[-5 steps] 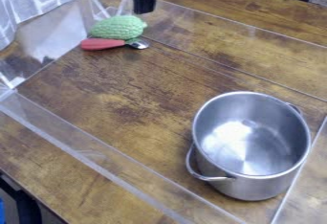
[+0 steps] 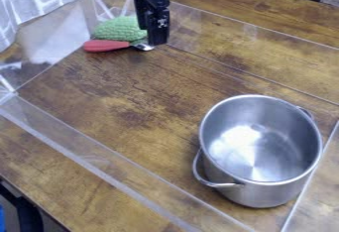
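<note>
A black gripper (image 2: 151, 30) hangs at the top centre of the camera view, open, its fingers low beside the right end of a green bitter melon and above the metal head of a red-handled spoon (image 2: 109, 46). Whether it touches either is unclear. A large steel pot (image 2: 261, 147) with side handles stands at the lower right, empty.
Clear plastic walls (image 2: 79, 147) border the wooden work area (image 2: 146, 97). The middle of the wood is bare. A patterned curtain (image 2: 34, 8) is at the upper left, and a dark edge runs along the top right.
The gripper has come down and slightly right, to beside the green object and the spoon head. The pot has not moved.
</note>
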